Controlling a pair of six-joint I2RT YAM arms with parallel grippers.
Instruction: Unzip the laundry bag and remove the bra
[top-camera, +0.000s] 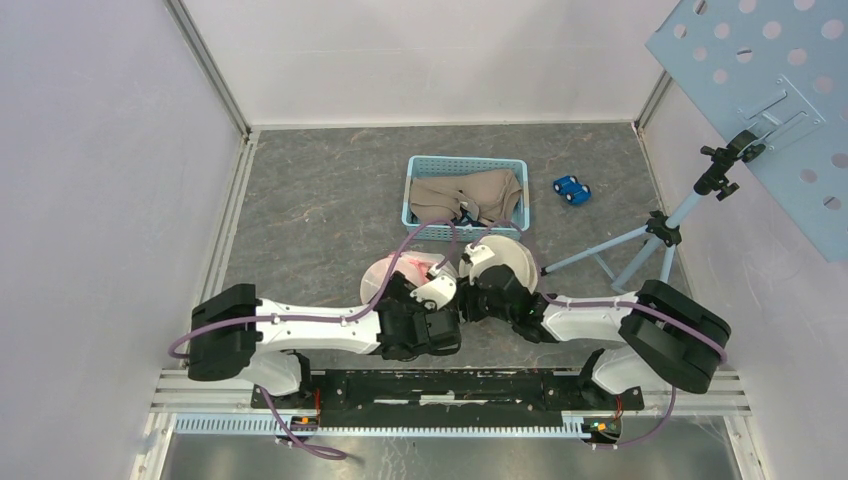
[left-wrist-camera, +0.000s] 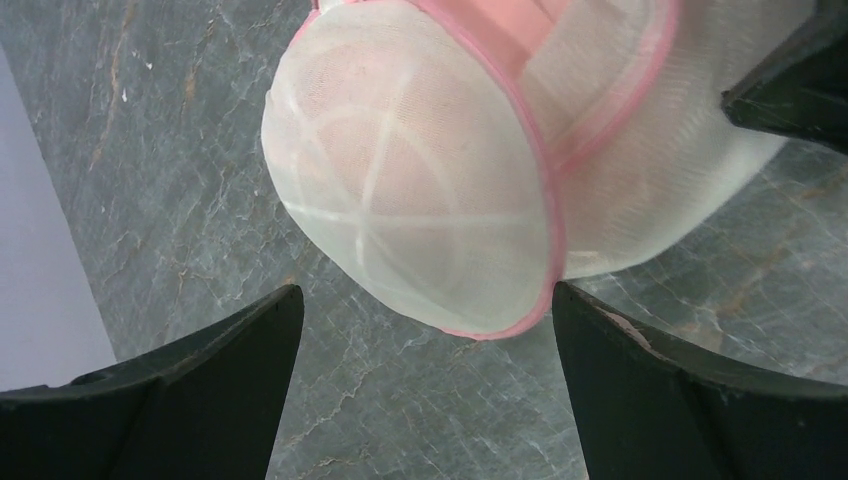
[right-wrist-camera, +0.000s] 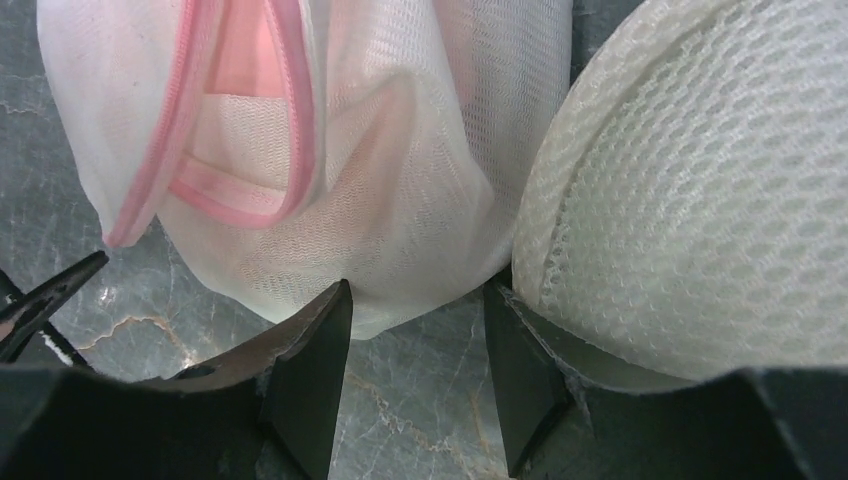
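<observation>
The laundry bag, white mesh with pink zipper trim (left-wrist-camera: 400, 180), lies on the table with pink fabric (right-wrist-camera: 240, 60) showing at its opening. My left gripper stands open over the bag's edge, nothing held. My right gripper is part open at the bag's lower edge, close beside a thicker white mesh piece (right-wrist-camera: 690, 190); whether fabric is between its fingers is unclear. In the top view both grippers are largely hidden under the arms' wrists.
A blue basket (top-camera: 420, 165) with brown cloth sits behind the bag. A blue toy car (top-camera: 570, 190) and a tripod stand (top-camera: 630, 260) are at right. The table's left side is clear.
</observation>
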